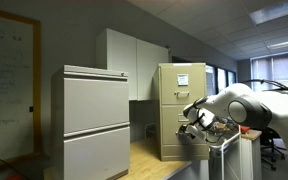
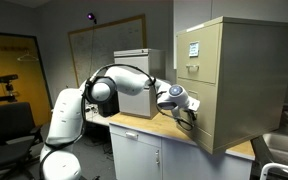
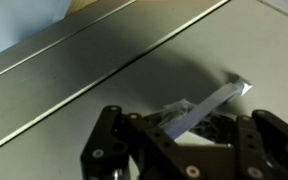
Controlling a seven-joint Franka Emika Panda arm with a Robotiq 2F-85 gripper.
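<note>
A tan filing cabinet (image 2: 205,82) with several drawers stands on the counter. My gripper (image 2: 191,112) is at the front of one of its lower drawers. In the wrist view, a shiny metal drawer handle (image 3: 220,97) runs slantwise past the tips of my gripper. The fingers are shut, with their tips at the handle. Part of the handle is hidden behind the gripper, and I cannot tell whether its edge is pinched. Higher on the cabinet, another handle (image 1: 181,93) and a white label (image 1: 182,79) show.
A grey two-drawer cabinet (image 1: 95,120) stands farther along the wooden counter (image 1: 144,158), with bare counter between the two cabinets. White wall cupboards (image 1: 131,60) hang behind. A sink (image 2: 284,152) lies beyond the tan cabinet.
</note>
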